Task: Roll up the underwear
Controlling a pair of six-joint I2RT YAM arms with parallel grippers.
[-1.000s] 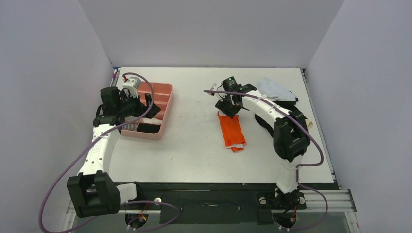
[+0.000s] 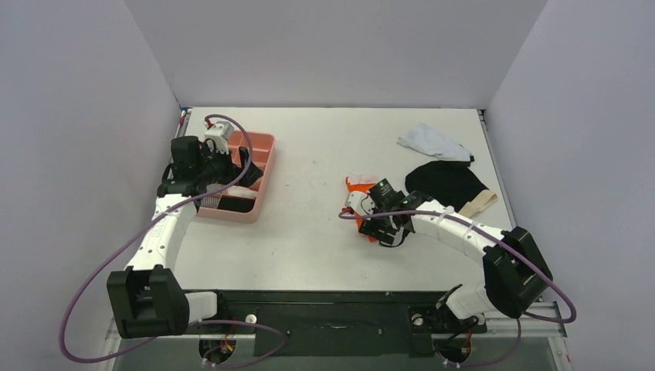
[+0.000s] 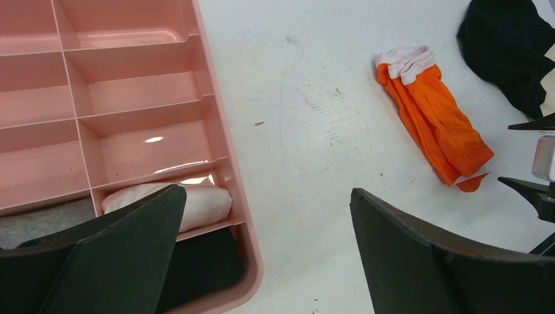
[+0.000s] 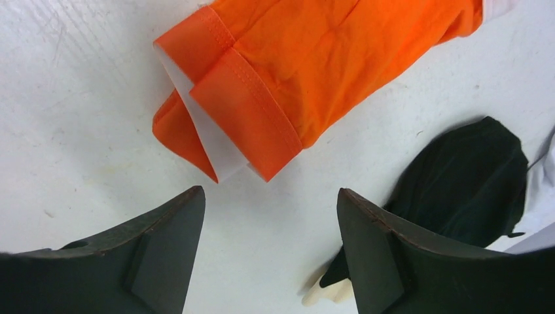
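Folded into a long strip, the orange underwear (image 3: 440,112) lies flat on the table with a white band at its far end. Its near end shows hemmed edges and a loose orange flap in the right wrist view, where the orange cloth (image 4: 314,72) fills the top. My right gripper stands open over bare table just off that near end, nothing between its fingers. From above, the right arm covers much of the underwear. My left gripper is open and empty above the right edge of the pink box.
The pink divided box (image 2: 266,147) at the left holds rolled cloths in some compartments. At the right lie a black garment (image 2: 442,182) with beige ends and a pale blue cloth (image 2: 434,142). The table's middle (image 2: 305,224) is clear except for the orange underwear.
My right gripper went from the underwear's far end toward its near end. The left arm shifted slightly right. The underwear looks unmoved where visible.
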